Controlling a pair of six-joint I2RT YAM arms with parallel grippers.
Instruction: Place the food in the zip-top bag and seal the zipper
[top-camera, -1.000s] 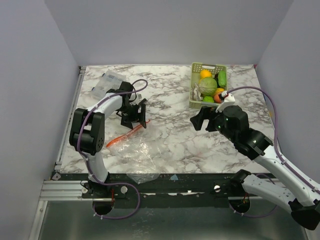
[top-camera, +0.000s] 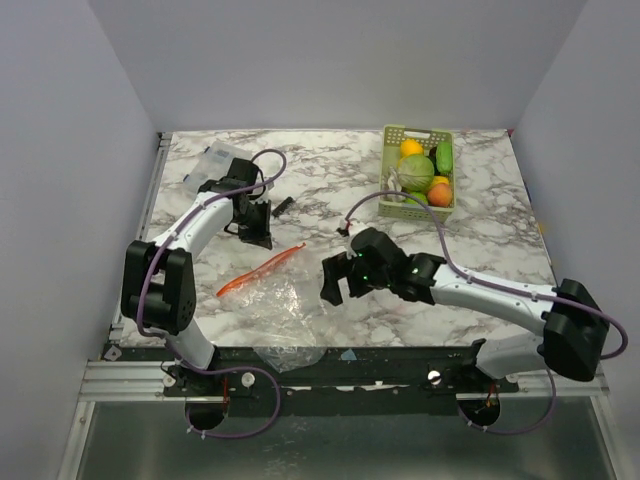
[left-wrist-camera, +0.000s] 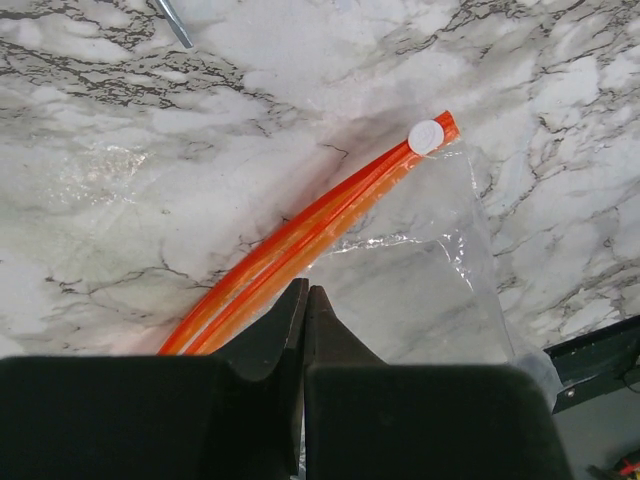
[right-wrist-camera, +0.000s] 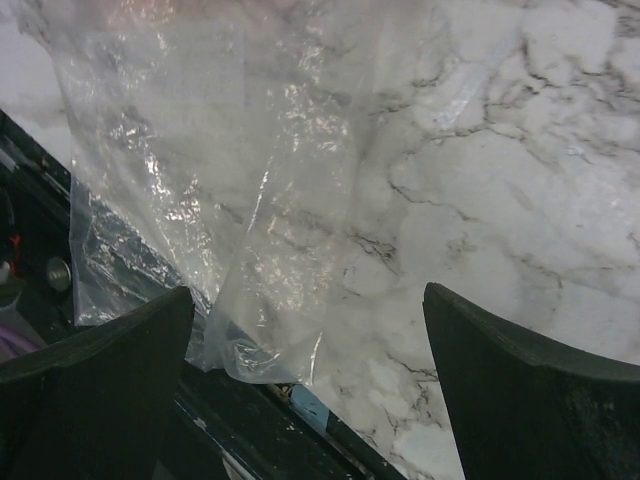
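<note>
The clear zip-top bag lies flat on the marble table, its orange zipper edge slanting up to a white slider at one end. My left gripper is shut with nothing between its fingertips; the orange edge runs outside them. My right gripper stands open over the bag's clear lower part, whose plastic shows toward the left of the gap. In the top view, a basket at the back right holds the food, including a cabbage and an orange.
A clear container lies at the back left. Behind the left gripper is a black object. The bag's lower end overhangs the front table edge. Right of the bag, the marble is bare.
The left fingers have closed and the arm has drawn back slightly from the zipper edge, with the bag still on the table. As it shut, my left gripper missed the bag's orange edge and caught none of it. My right arm swung left and lower, from near the basket to the bag.
</note>
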